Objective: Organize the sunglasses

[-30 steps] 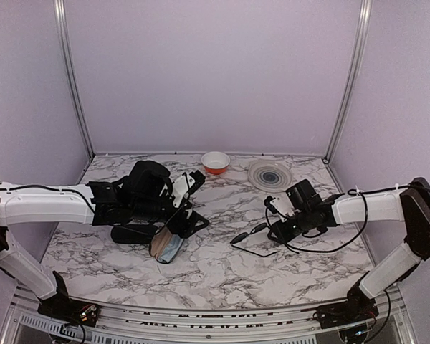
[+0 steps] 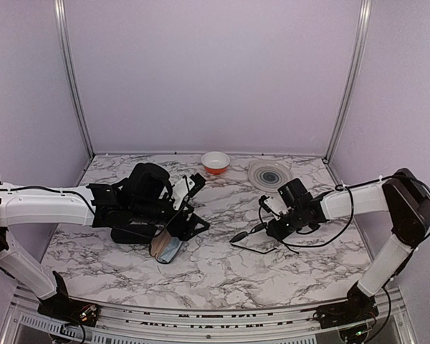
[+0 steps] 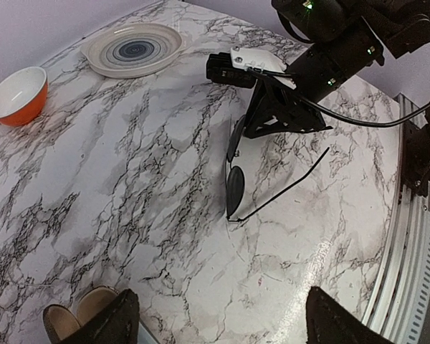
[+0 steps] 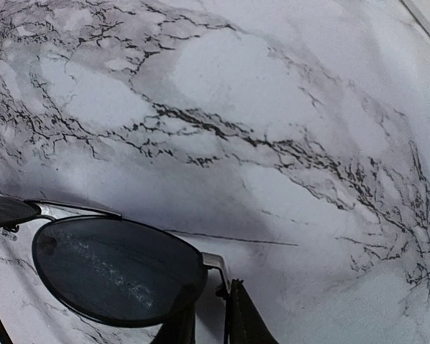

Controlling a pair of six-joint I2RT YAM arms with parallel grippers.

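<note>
Dark-lensed sunglasses (image 4: pixel 118 272) with a thin metal frame rest on the marble table, their arms unfolded. In the right wrist view my right gripper is at the hinge end of one lens, its fingers part open and the sunglasses' arm between them. A firm hold does not show. From the left wrist view, the lenses (image 3: pixel 234 190) stand toward the table's middle, with the right gripper at their far end. My left gripper is open and empty, above the table near an open case with tan and blue lining (image 2: pixel 163 246).
A black case or pouch (image 2: pixel 131 235) lies partly under the left arm. At the back are a white and orange bowl (image 2: pixel 216 162) and a round pale plate (image 2: pixel 252 177). Bare marble lies between the left gripper and the sunglasses.
The right arm has shifted slightly left and toward the back, its gripper closer in on the sunglasses. The left arm and the sunglasses look almost unmoved.
</note>
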